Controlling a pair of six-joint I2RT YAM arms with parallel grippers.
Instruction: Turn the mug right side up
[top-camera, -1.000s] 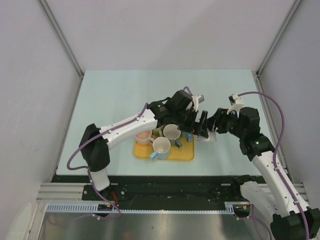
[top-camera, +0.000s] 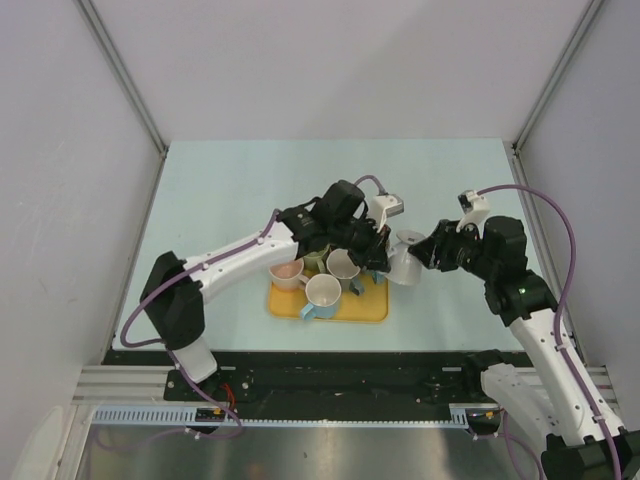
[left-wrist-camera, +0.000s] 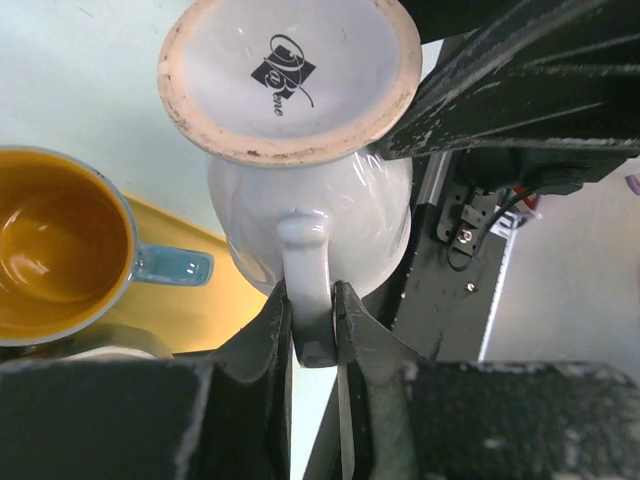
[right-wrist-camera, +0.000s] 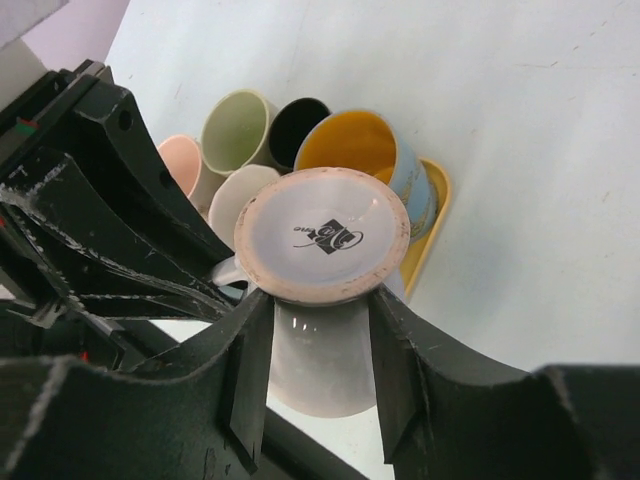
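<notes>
A white mug (top-camera: 405, 262) hangs between both grippers at the tray's right side; its branded base (right-wrist-camera: 322, 228) faces the right wrist camera. In the left wrist view my left gripper is shut on the mug's handle (left-wrist-camera: 308, 280). My right gripper has its fingers at the rim of the base and over the body (left-wrist-camera: 310, 220), partly hidden behind the mug; whether they grip it is unclear.
A yellow tray (top-camera: 360, 310) holds several cups, among them an orange-lined mug (left-wrist-camera: 50, 240) and a green cup (right-wrist-camera: 230, 135). The table is clear behind and to either side.
The left gripper's fingers, spread a second ago, have closed on the handle. The right arm has shifted slightly to the right and more of the mug shows.
</notes>
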